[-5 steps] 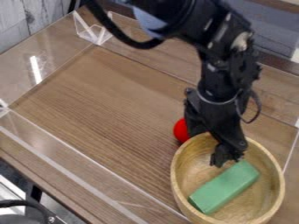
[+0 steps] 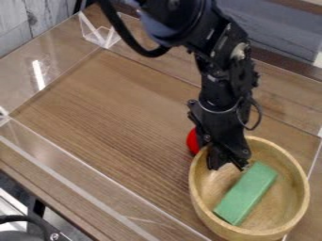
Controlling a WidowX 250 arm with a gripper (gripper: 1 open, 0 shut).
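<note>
The black gripper (image 2: 217,151) points down over the left rim of a tan wooden bowl (image 2: 289,202) at the lower right; whether its fingers are open or shut is unclear. A green block (image 2: 246,193) lies in the bowl. A red object (image 2: 194,138) sits just behind the bowl's upper left, partly hidden by the gripper.
The wooden table (image 2: 94,122) is bare across the left and middle. A small clear acrylic bracket (image 2: 101,28) stands at the back left. Dark cables or parts lie at the lower left edge.
The gripper has moved slightly left, toward the bowl's rim and red object, and the green block appears shifted slightly upward in the bowl.
</note>
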